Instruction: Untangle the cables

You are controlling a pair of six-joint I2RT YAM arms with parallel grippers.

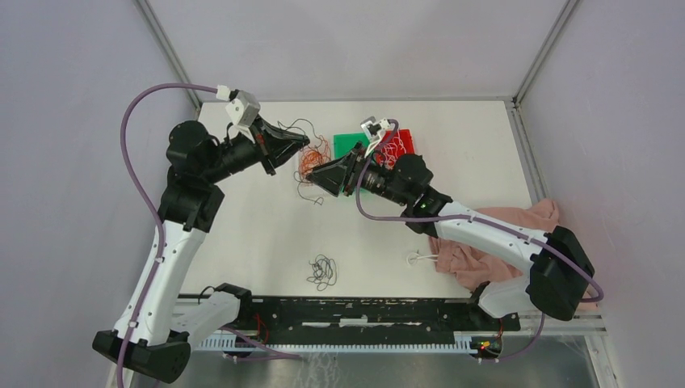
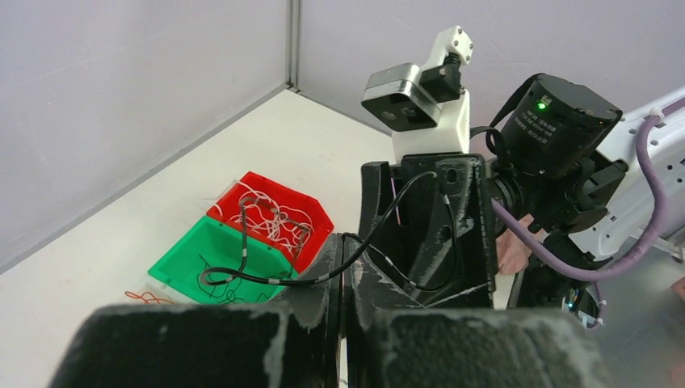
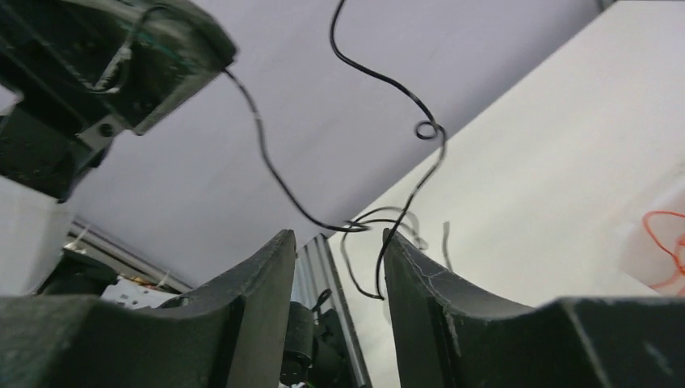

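A thin black cable [image 2: 283,280] hangs in loops in the air, pinched by my left gripper [image 1: 306,139], which is shut on it. Facing it, my right gripper [image 1: 309,176] is part open. In the right wrist view its fingers [image 3: 271,275] stand apart, and the cable [image 3: 440,149] runs down past the tip of the right-hand finger without being clamped. More of the cable trails toward the left gripper in that view. From above, a loose tail of it [image 1: 311,200] dangles below the grippers. A separate dark cable bundle [image 1: 322,272] lies on the table.
Orange cables [image 1: 310,162] lie beneath the grippers. Behind the right gripper are a green bin [image 2: 194,250] holding dark cable and a red bin [image 2: 315,214] with white cables. A pink cloth [image 1: 485,242] and white cable end [image 1: 420,258] lie at right. The front-middle table is mostly clear.
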